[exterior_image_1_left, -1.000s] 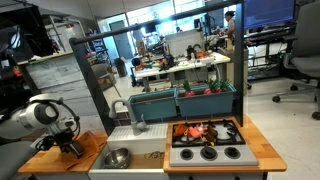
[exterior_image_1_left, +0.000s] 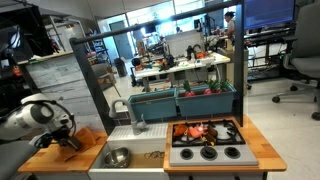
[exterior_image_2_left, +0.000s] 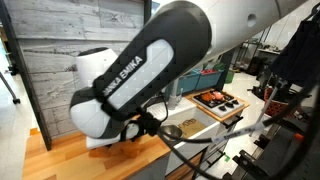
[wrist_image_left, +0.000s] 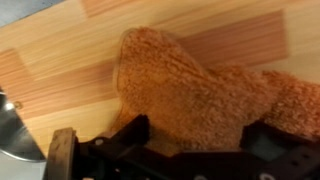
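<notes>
An orange terry towel (wrist_image_left: 190, 100) lies crumpled on the wooden counter (wrist_image_left: 75, 65) and fills much of the wrist view. My gripper is open right over it, its dark fingers (wrist_image_left: 133, 137) apart with towel cloth showing between them. In exterior view 1 the gripper (exterior_image_1_left: 64, 146) is low at the left end of the counter, with the towel (exterior_image_1_left: 82, 143) around and under it. The arm hides much of the towel (exterior_image_2_left: 128, 149) in exterior view 2. Whether the fingertips touch the cloth, I cannot tell.
A metal bowl (exterior_image_1_left: 117, 158) sits to the right of the towel, by the sink and faucet (exterior_image_1_left: 137, 126). Farther right is a stove (exterior_image_1_left: 208, 143) with several colourful items on it. Blue bins (exterior_image_1_left: 153, 107) stand behind. A plank wall (exterior_image_2_left: 90, 60) rises behind the towel.
One second ago the gripper was near its present place, with the towel more spread out.
</notes>
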